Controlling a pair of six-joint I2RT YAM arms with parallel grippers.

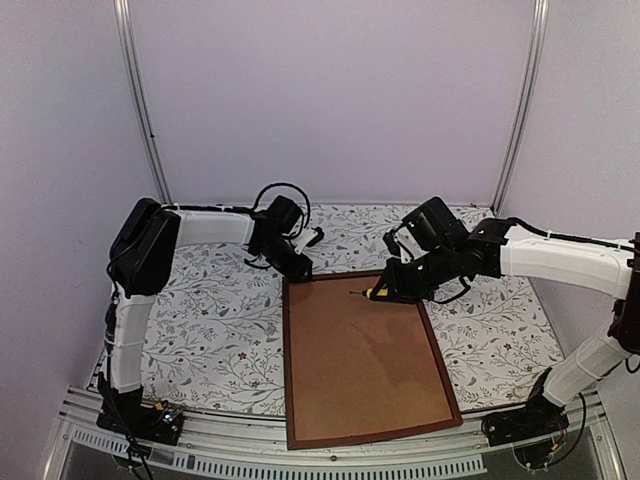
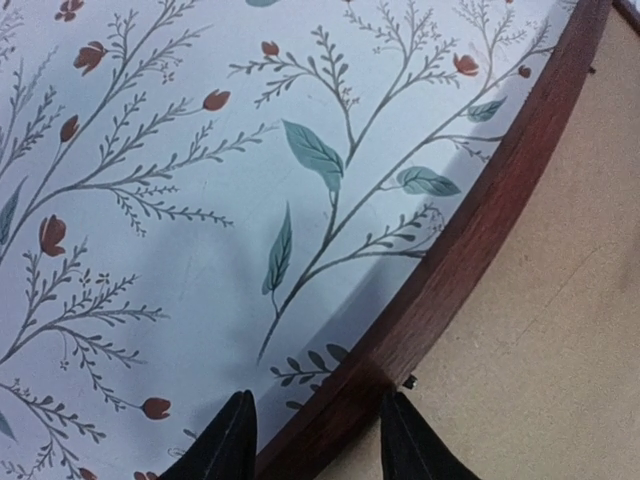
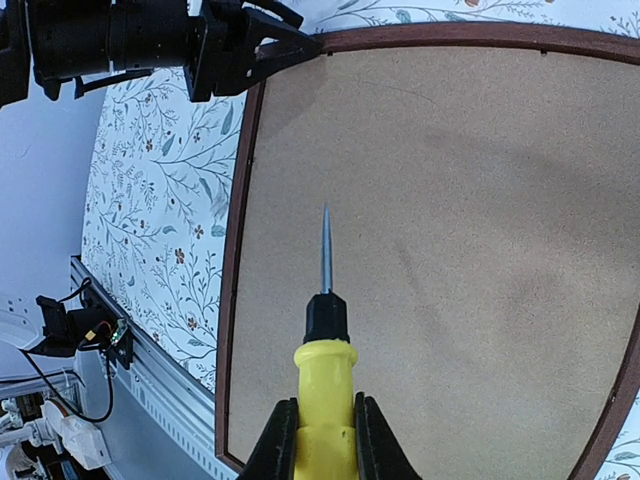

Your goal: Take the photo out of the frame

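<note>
The picture frame (image 1: 288, 360) lies face down, a thin dark-brown wooden border around a plain tan backing board (image 1: 365, 380). Whatever photo is inside stays hidden under the board. At the far-left corner, my left gripper stands part open, its fingers on either side of the border (image 2: 430, 290). Small dark tabs (image 2: 410, 381) show along the border's inner edge. My right gripper is shut on a yellow-handled awl (image 3: 326, 365). The awl's metal tip points over the board towards the far-left corner, apart from the border.
A floral-patterned mat (image 1: 220, 330) covers the table and shows free on both sides of the frame. The frame's near edge reaches the metal rail (image 1: 260, 460) at the front. Pale walls enclose the work area.
</note>
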